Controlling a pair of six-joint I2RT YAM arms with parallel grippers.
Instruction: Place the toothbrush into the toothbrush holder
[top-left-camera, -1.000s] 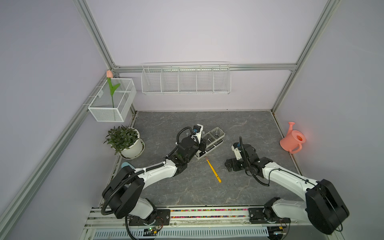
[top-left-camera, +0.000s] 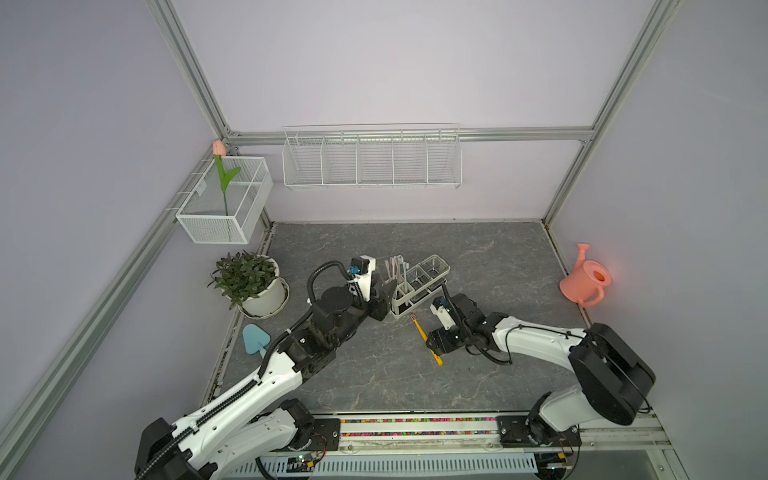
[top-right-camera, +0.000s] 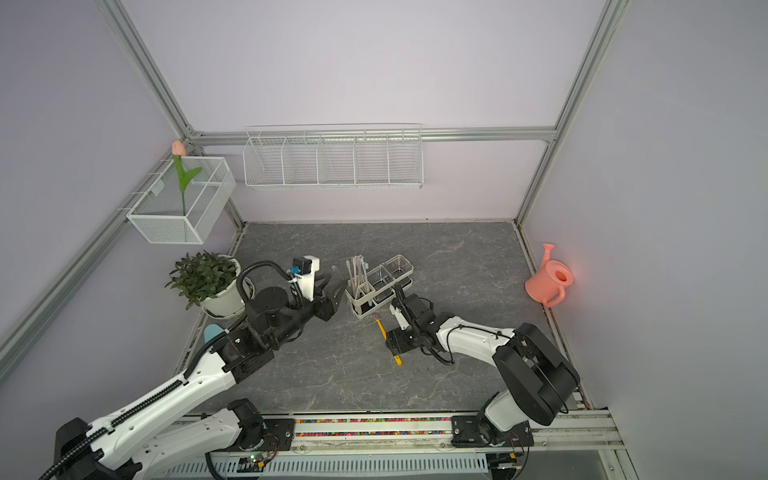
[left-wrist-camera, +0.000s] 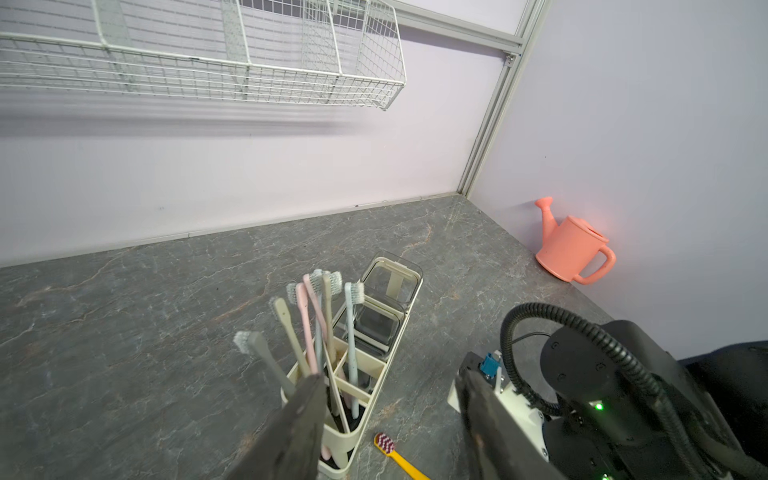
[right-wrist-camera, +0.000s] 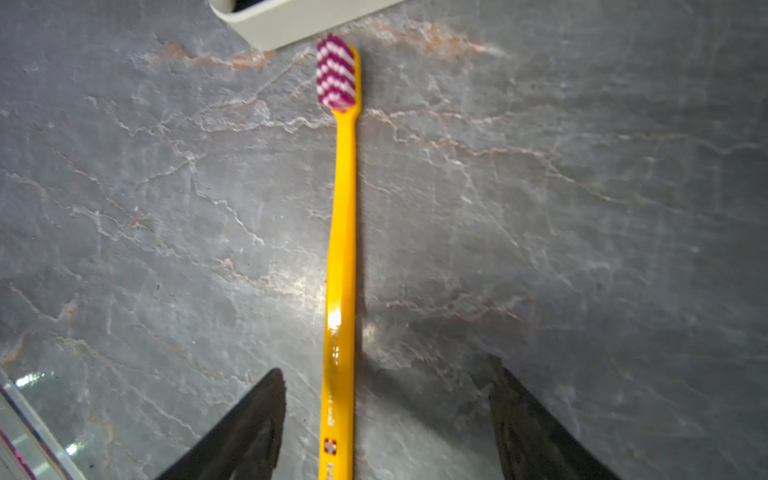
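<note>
A yellow toothbrush (right-wrist-camera: 341, 232) with purple-and-white bristles lies flat on the table, its head close to the holder. My right gripper is open above its handle; the handle runs between the fingers, nearer the left one, and no grip shows. The cream toothbrush holder (top-left-camera: 420, 285) stands behind, with compartments. In the left wrist view several pale toothbrushes stand in its near end, among them a grey toothbrush (left-wrist-camera: 260, 350) leaning out to the left. My left gripper is open at that end, with nothing seen clamped in it.
A potted plant (top-left-camera: 244, 280) and a blue scoop (top-left-camera: 256, 339) are at the left. A coral watering can (top-left-camera: 585, 277) is on the right. White wire racks (top-left-camera: 372, 158) hang behind. The front middle of the table is clear.
My left gripper has drawn back left from the holder, uncovering the brushes standing in it. My right gripper has moved left, over the yellow toothbrush, which has not moved.
</note>
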